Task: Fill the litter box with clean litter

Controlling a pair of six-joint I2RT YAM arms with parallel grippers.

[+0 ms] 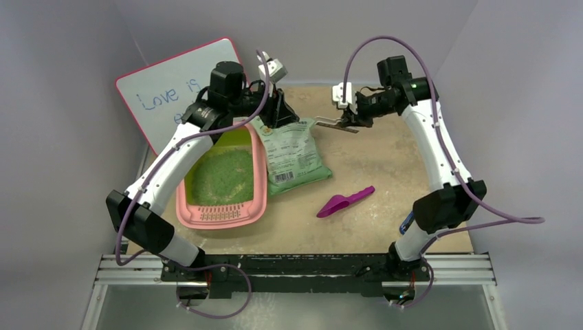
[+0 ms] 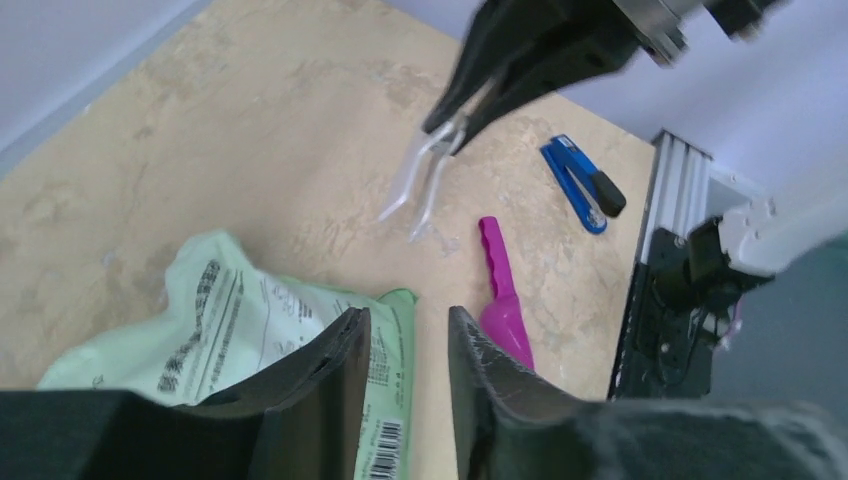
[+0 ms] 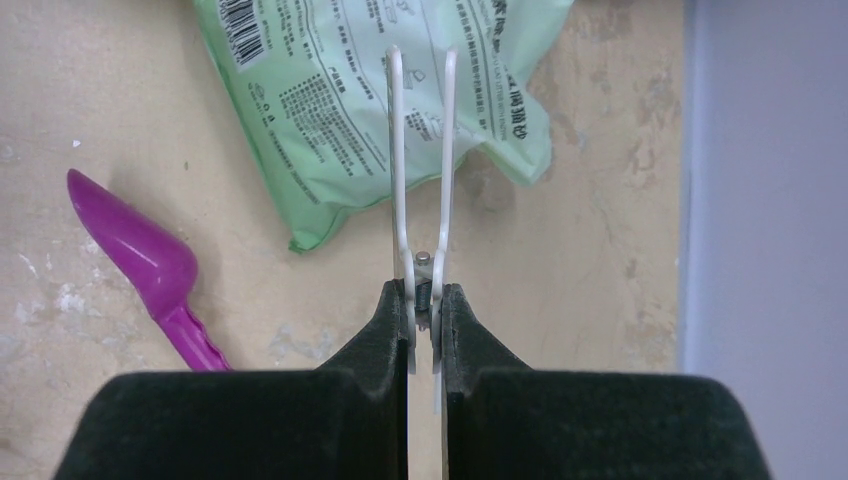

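The green-and-white litter bag [image 1: 294, 157] lies on its side just right of the pink litter box [image 1: 258, 199], its printed, barcoded face up. Inside the box is a patch of grainy green [image 1: 223, 175]. My left gripper hangs above the bag's far end, fingers apart and nothing between them. My right gripper is shut on a two-pronged metal tool, which points toward the bag from the right, apart from it in the left wrist view. Whether the bag has been cut cannot be seen.
A purple scoop [image 1: 344, 201] rests on the table right of the bag. A blue stapler [image 2: 575, 185] lies near the front right, mostly behind the right arm from above. Behind the box leans a whiteboard [image 1: 158, 96]. The table's right side is largely bare.
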